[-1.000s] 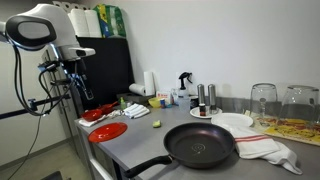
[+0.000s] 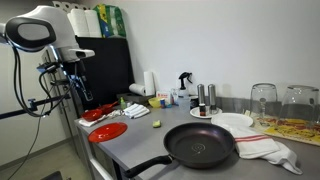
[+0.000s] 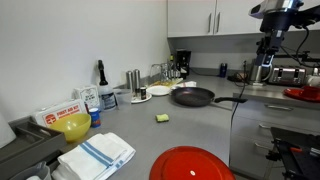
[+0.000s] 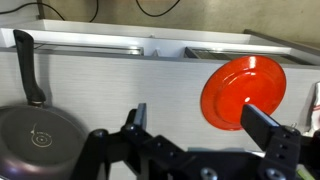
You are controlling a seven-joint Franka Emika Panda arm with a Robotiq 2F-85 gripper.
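Note:
My gripper hangs high above the counter's edge, its fingers wide apart in the wrist view with nothing between them. It also shows at the left of exterior view 1, well above the worktop. A dark frying pan (image 2: pixel 198 144) rests on the counter, its handle pointing toward the front edge; part of the pan (image 4: pixel 42 138) is visible left of the fingers in the wrist view. On the other side lies a round red plate or lid (image 4: pixel 243 92), flat on the grey surface. A small yellow-green item (image 3: pixel 162 118) sits between these two.
A white cloth (image 2: pixel 268 148) lies beside the pan, near a white plate (image 2: pixel 233 120) and two upturned glass jars (image 2: pixel 264 99). Along the back stand a spray bottle (image 2: pixel 185 84) and a yellow bowl (image 3: pixel 73 126). The counter's middle is largely bare.

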